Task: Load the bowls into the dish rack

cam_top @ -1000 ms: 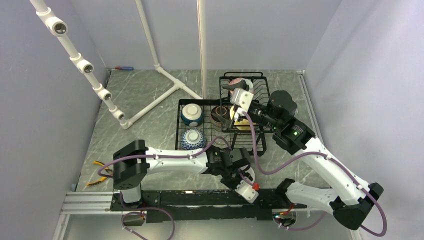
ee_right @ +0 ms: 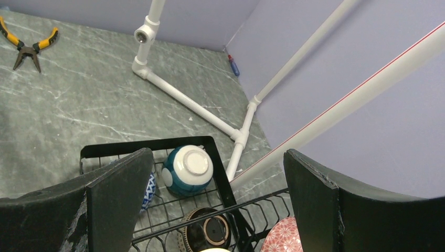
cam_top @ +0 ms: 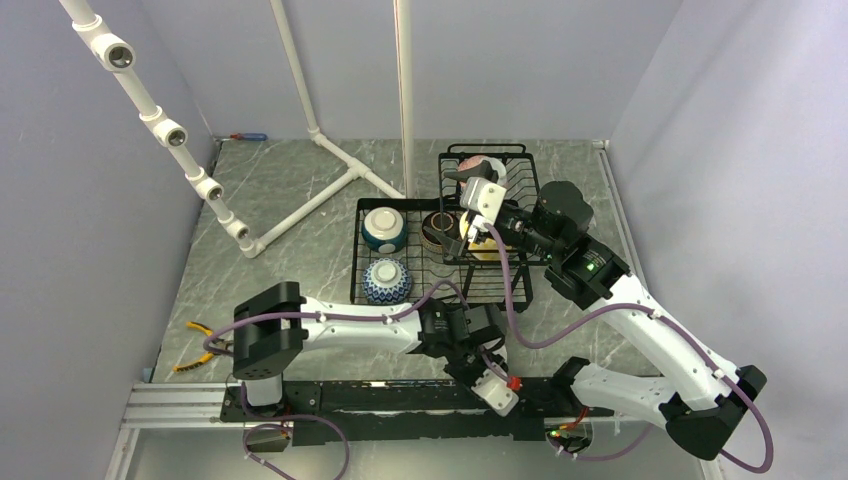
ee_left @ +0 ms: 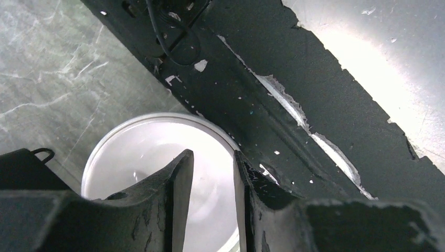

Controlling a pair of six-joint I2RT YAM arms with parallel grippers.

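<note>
A white bowl (ee_left: 141, 157) lies on the counter's front edge, mostly under my left gripper (cam_top: 490, 385). In the left wrist view its fingers stand part open over the bowl's rim. My right gripper is open above the rack (cam_top: 520, 300). In the rack's lower tray sit a teal bowl (cam_top: 385, 225), a blue patterned bowl (cam_top: 386, 282) and a dark bowl (ee_right: 204, 236). A pink patterned bowl (ee_right: 281, 236) and a yellow one (cam_top: 490, 250) show on the right.
Pliers (cam_top: 195, 355) lie at the left, a screwdriver (cam_top: 248, 136) at the back. White pipes (cam_top: 300, 215) run behind the rack.
My left arm has shifted slightly toward the front edge, covering more of the white bowl in the top view. The right arm is unchanged.
</note>
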